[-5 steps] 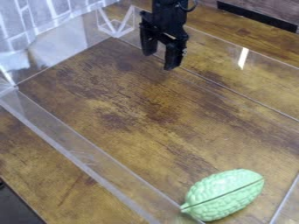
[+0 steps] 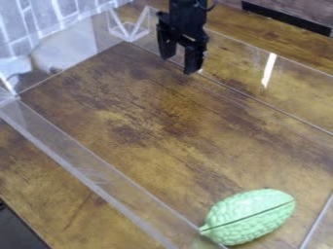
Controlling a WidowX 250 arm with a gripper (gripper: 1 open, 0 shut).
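My black gripper [image 2: 180, 47] hangs at the top centre of the camera view, near the far side of the clear-walled area, open, with nothing visible between its fingers. A pale green, ridged oblong object [image 2: 247, 216], like a bitter melon, lies at the bottom right on the wooden surface [image 2: 143, 136], well apart from the gripper.
Clear plastic walls [image 2: 92, 183] border the work area on the left, back and right. A white curtain [image 2: 39, 24] is at the top left. The middle of the wooden surface is bare.
The gripper has shifted very slightly at the top of the view. The green object has not moved.
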